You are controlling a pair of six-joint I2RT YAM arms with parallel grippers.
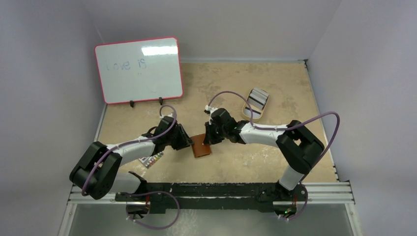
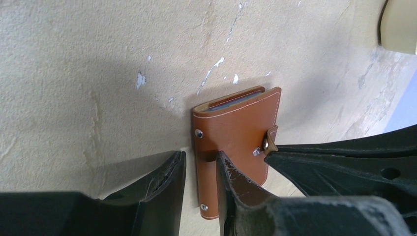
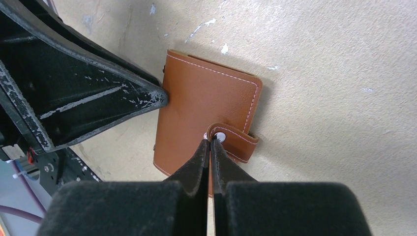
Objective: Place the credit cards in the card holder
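Note:
The brown leather card holder (image 1: 201, 146) lies on the table between the two arms. At its top opening a greyish edge (image 2: 235, 102) shows inside. My left gripper is part open over the holder's riveted left side, one fingertip left of that side and the other over its front face; nothing is gripped. My right gripper is shut, its tips at the holder's small snap strap (image 3: 236, 142). In the left wrist view these tips touch the strap's bent end; whether any leather is pinched cannot be told.
A tan-rimmed tray (image 1: 246, 117) with grey, dark-striped contents stands at the back right. A whiteboard (image 1: 137, 71) leans at the back left. Beside the left forearm lies a small item with coloured patches (image 1: 151, 160). Table front right is clear.

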